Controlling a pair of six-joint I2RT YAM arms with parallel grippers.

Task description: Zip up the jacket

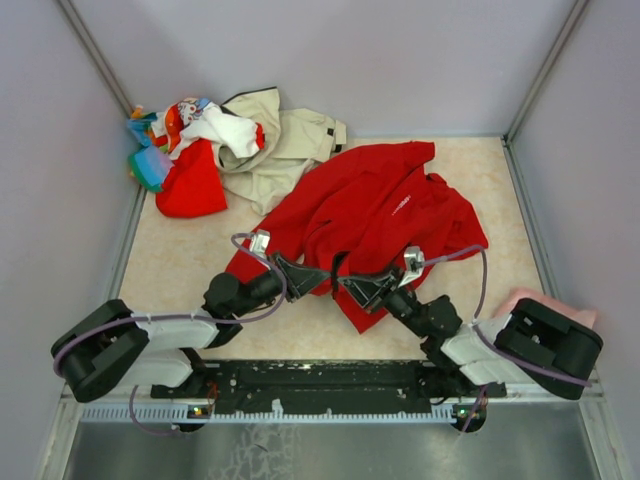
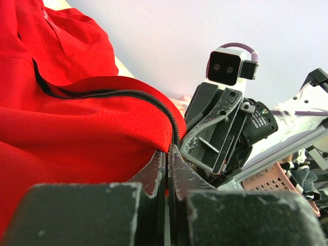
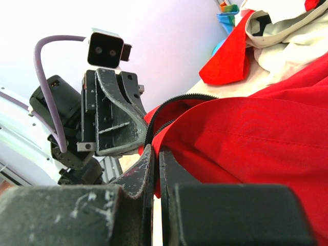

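The red jacket (image 1: 370, 210) lies spread mid-table. In the top view my left gripper (image 1: 322, 274) and right gripper (image 1: 346, 282) meet at its front edge, where the dark zipper curves up. In the left wrist view my left gripper is shut on the jacket's edge where the black zipper tape (image 2: 133, 93) ends, right beside the other gripper. In the right wrist view my right gripper is likewise shut on the zipper edge (image 3: 151, 128) and red fabric. The slider itself cannot be made out between the fingertips.
A pile of beige, white, red and multicoloured clothes (image 1: 210, 150) sits at the back left. A pink item (image 1: 545, 300) lies at the right edge. Bare table shows left and right of the jacket. Walls border the workspace.
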